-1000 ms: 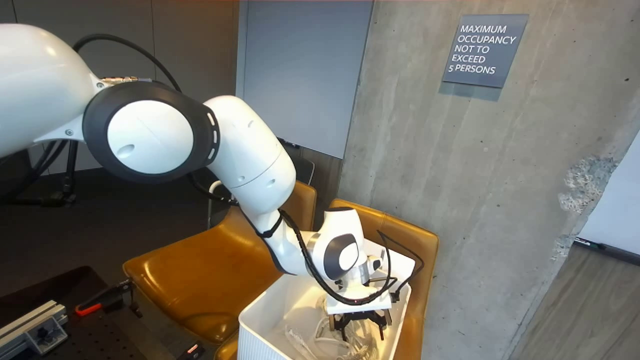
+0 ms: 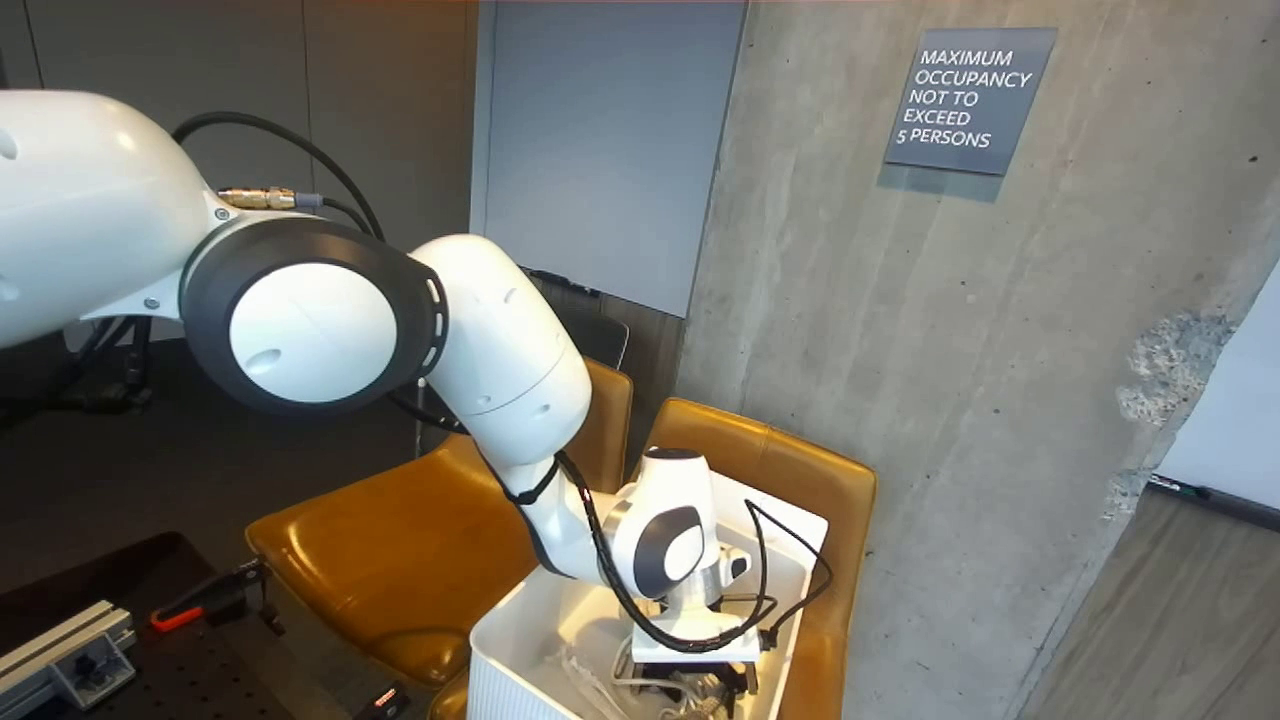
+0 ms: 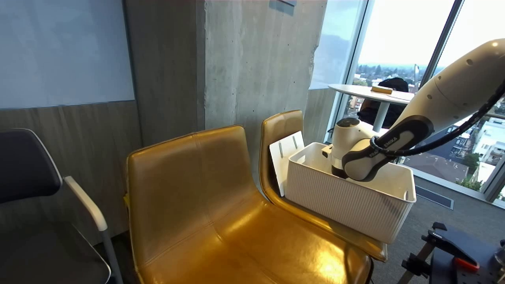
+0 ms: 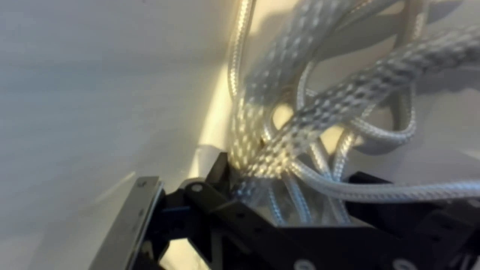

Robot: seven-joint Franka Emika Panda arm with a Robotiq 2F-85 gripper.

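Low inside the white ribbed bin (image 3: 338,201), my gripper is part open, its black fingers (image 4: 219,173) set apart among a tangle of braided cables (image 4: 346,101). The left finger lies close to the bin's side wall (image 4: 90,99); the right one is partly behind a thin silvery cord (image 4: 405,191). Thick and thin strands run through the gap between the fingers. Whether the pads press on any of them cannot be seen. In the second exterior view the bin wall hides the gripper.
The bin stands on an orange-brown chair (image 3: 280,125), with a white panel (image 3: 280,154) behind it. Another such chair (image 3: 194,189) is alongside. A dark table with a clamp (image 2: 210,600) lies at the lower left. Bin walls surround the gripper closely.
The arm has come down and slightly left, taking the gripper deeper into the bin among the cables. The fingers were higher and plainly spread a second ago.
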